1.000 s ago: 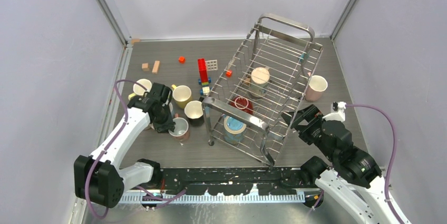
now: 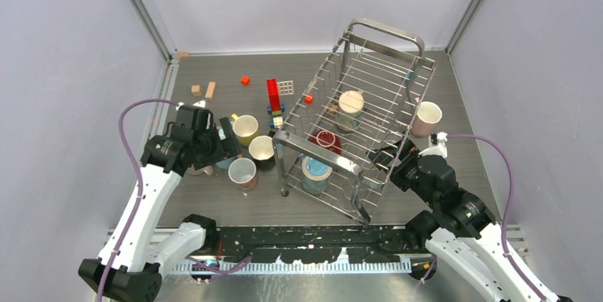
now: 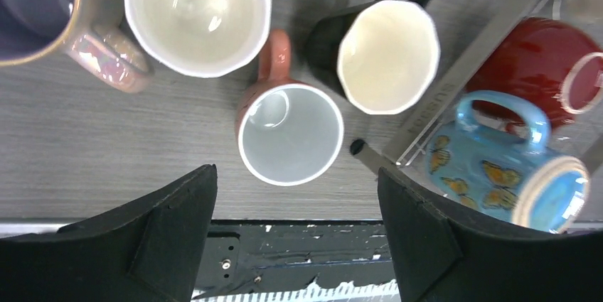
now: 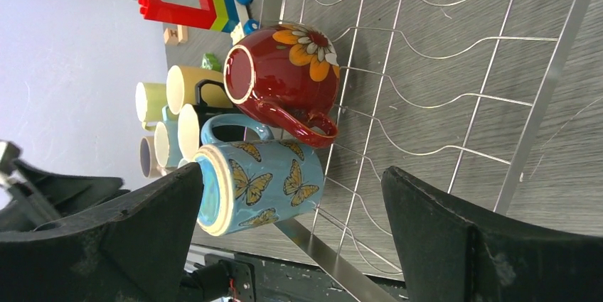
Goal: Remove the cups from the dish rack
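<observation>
The metal dish rack point(image 2: 384, 53) holds a red flowered mug point(image 4: 277, 67), a blue butterfly mug point(image 4: 267, 178) and a pale mug point(image 2: 350, 110), all lying on their sides or bottom-up. My right gripper is open at the rack's right side, facing the blue and red mugs, nothing between its fingers. My left gripper hangs open above the standing cups left of the rack: a pink mug point(image 3: 288, 135), a black mug point(image 3: 387, 53), a yellow mug point(image 2: 245, 126) and others. Nothing is between its fingers.
A pink cup point(image 2: 427, 119) stands right of the rack. A toy brick build point(image 2: 274, 96), small blocks point(image 2: 210, 89) and a grid piece point(image 2: 286, 87) lie at the back left. Grey walls bound the table; bare table shows at the back left and front left.
My left gripper has risen up and back from over the pink mug. My right gripper has moved slightly leftward, further in at the rack's side.
</observation>
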